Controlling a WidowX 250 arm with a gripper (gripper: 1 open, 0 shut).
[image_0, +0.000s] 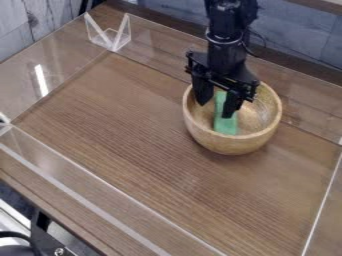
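A wooden bowl (254, 135) sits on the brown table right of centre. Inside it lies a green oblong object (226, 124). My black gripper (218, 98) hangs over the bowl, its fingers around the upper end of the green object; whether they touch it, and how far apart they stand, is hard to tell.
The table (107, 150) is clear to the left and in front of the bowl. A small clear V-shaped plastic piece (110, 30) is at the back left. Black cabling shows at the lower left corner.
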